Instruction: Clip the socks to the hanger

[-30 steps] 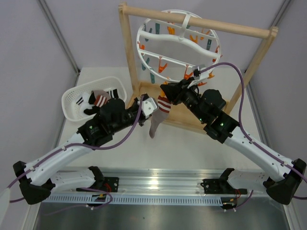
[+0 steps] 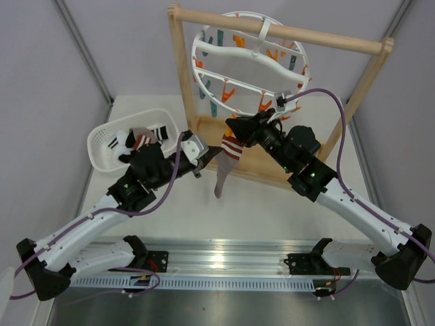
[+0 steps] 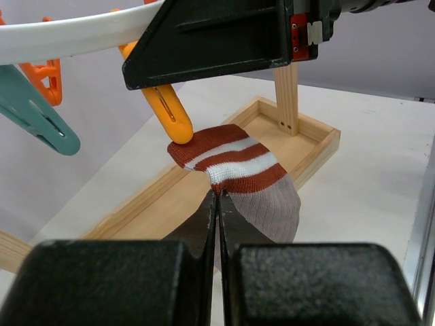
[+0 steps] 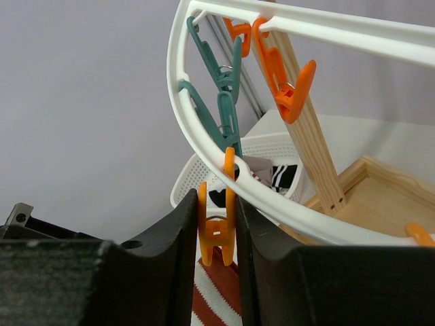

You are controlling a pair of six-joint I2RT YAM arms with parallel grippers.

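Note:
A grey sock with red and white striped cuff (image 2: 226, 163) hangs below the hanger's white ring (image 2: 234, 80). My left gripper is shut at the cuff's edge, the sock (image 3: 253, 176) spreading beyond its fingertips. An orange clip (image 3: 168, 113) sits just above the cuff in the left wrist view. My right gripper is shut on an orange clip (image 4: 217, 234) on the ring, with the striped cuff (image 4: 219, 292) below it. Whether the clip grips the cuff is unclear.
A white basket (image 2: 102, 151) with more socks stands at the left. The wooden frame (image 2: 182, 68) carries the hanger, whose ring holds several other teal and orange clips. The white floor in front of the frame is mostly clear.
The left arm has drawn slightly left and the sock's lower part has shifted. My right gripper stays at the orange clip.

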